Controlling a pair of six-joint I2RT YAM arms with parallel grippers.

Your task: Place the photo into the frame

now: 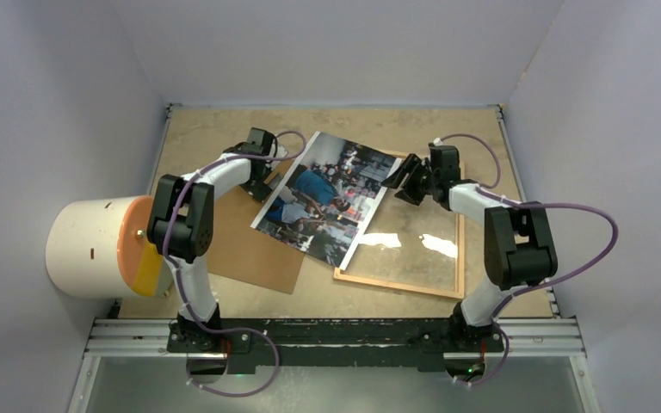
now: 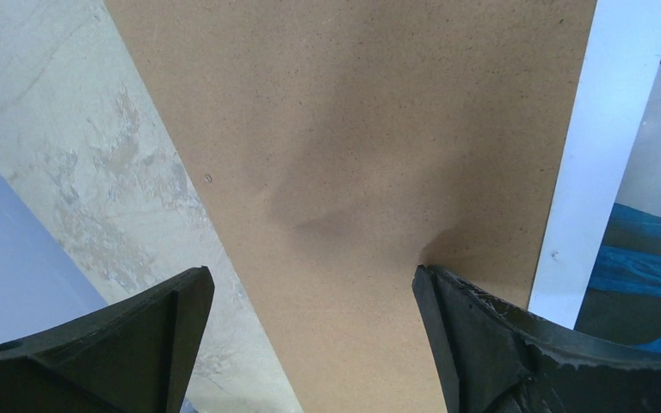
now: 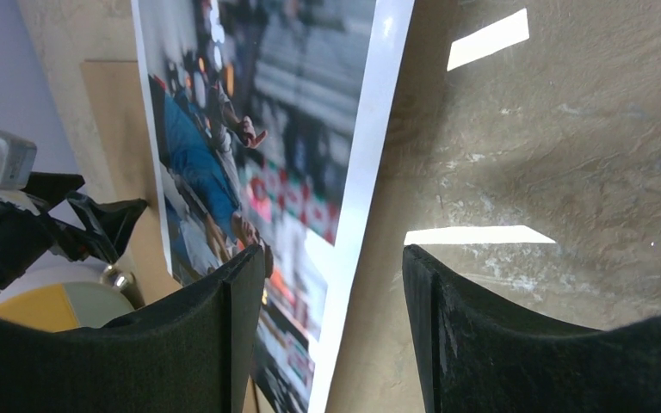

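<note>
The printed photo (image 1: pixel 327 198) with white borders lies askew, partly over the brown board (image 1: pixel 245 258) and partly over the wooden frame (image 1: pixel 396 286) with its clear pane. My left gripper (image 1: pixel 267 185) hovers by the photo's left edge; in the left wrist view its fingers stand apart over the board, nothing between them, beside the white border (image 2: pixel 589 163). My right gripper (image 1: pixel 398 185) is open at the photo's right edge, above the pane; the right wrist view shows the white border (image 3: pixel 361 198) between and beyond its open fingertips.
A large white cylinder (image 1: pixel 93 249) with an orange end stands at the left, near my left arm. Walls close in the work surface at the back and sides. The bare table (image 1: pixel 413 129) is clear at the back.
</note>
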